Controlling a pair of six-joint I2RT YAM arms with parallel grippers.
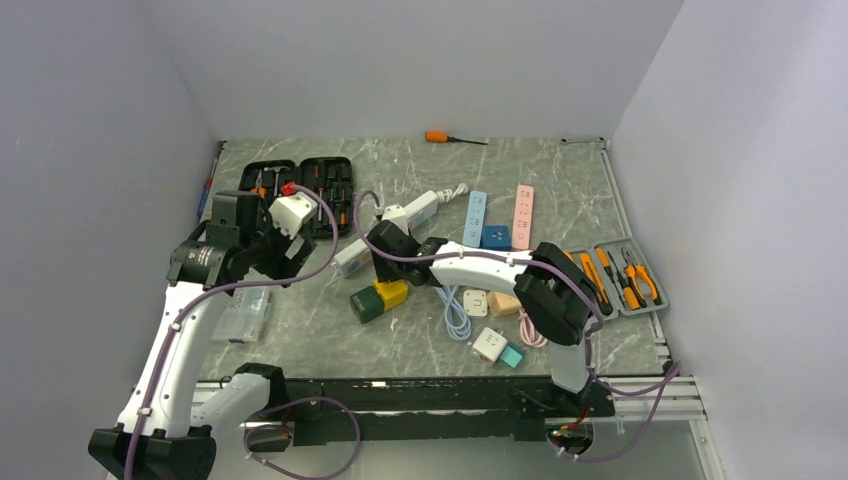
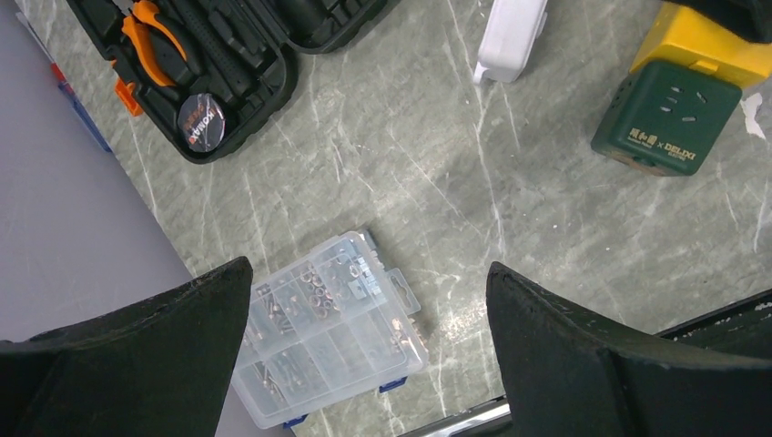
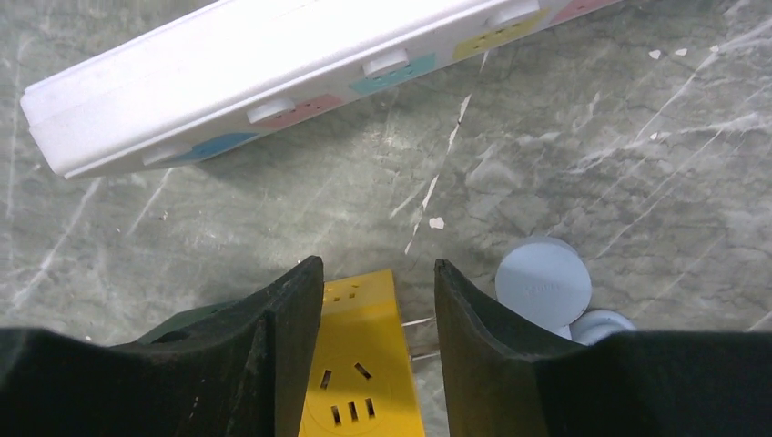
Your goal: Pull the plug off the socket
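In the top view, a yellow plug piece (image 1: 391, 293) and a dark green block (image 1: 367, 305) are joined and held up above the marble table. My right gripper is holding the yellow piece (image 3: 360, 382). One finger (image 3: 305, 314) overlaps its left edge, beside the green block (image 3: 205, 314). The other finger (image 3: 460, 319) stands past its right side, across two thin metal prongs (image 3: 421, 321). Away to the left, my left gripper is open and empty above the table. The left wrist view shows the green block (image 2: 669, 118) off to the right.
A white power strip (image 3: 273, 55) lies behind the yellow piece. Left of it are a clear parts box (image 2: 332, 328) and a black tool case (image 2: 264, 91). Coiled blue cable (image 1: 456, 318) and several adapters lie to the right. Between parts box and green block the table is bare.
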